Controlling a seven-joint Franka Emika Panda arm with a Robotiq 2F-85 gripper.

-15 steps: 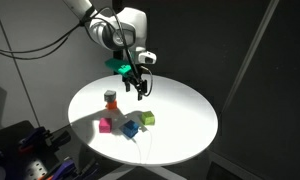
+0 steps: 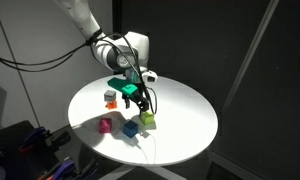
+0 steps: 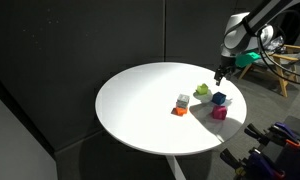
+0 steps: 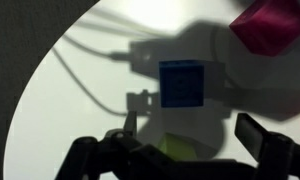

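On the round white table (image 2: 180,140) lies a blue cube (image 2: 131,130), with a green cube (image 2: 147,118) close behind it. To the left is a red block (image 2: 105,126). In the wrist view the blue block (image 4: 181,83) sits ahead of and between the fingertips, the green block (image 4: 178,147) is partly covered by the gripper body, and the red one (image 4: 271,25) is at the upper right. My gripper (image 2: 136,101) hangs above the table, apart from the blocks. Its fingers (image 4: 190,128) stand wide, with nothing held.
An orange block (image 3: 180,111) and a grey-white block (image 3: 183,101) stand together further toward the middle of the table. A wide stretch of the table on the left in exterior view 2 is clear.
The arm has come down and slightly toward the front, bringing the gripper nearer the blue and green cubes. The blocks have not visibly moved.
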